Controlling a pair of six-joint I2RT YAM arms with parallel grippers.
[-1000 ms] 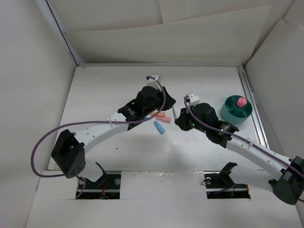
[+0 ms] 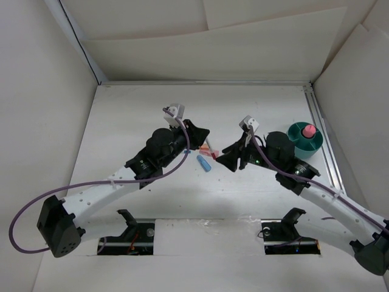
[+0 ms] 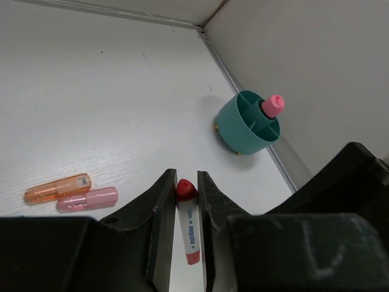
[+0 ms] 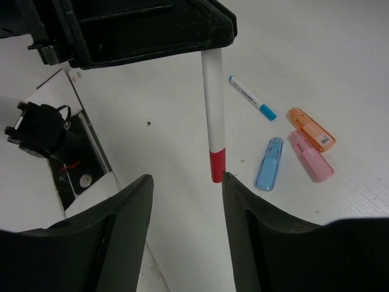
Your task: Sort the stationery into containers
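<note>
My left gripper is shut on a white marker with red ends (image 4: 214, 109), held upright above the table. My right gripper stands open just beside the marker's red lower end, nothing clearly between its fingers. On the table lie an orange highlighter (image 4: 311, 129), a pink one (image 4: 309, 155), a blue one (image 4: 268, 164) and a thin white-and-blue marker (image 4: 252, 97). A teal divided container (image 2: 297, 145) at the right holds a pink item (image 2: 309, 131).
Walls (image 2: 352, 109) enclose the table (image 2: 121, 134). The back and left of the table are mostly clear. The right arm is close to the container in the top view.
My left gripper has moved left and toward the front with the marker. My right gripper has shifted slightly, its arm lying a little farther right.
</note>
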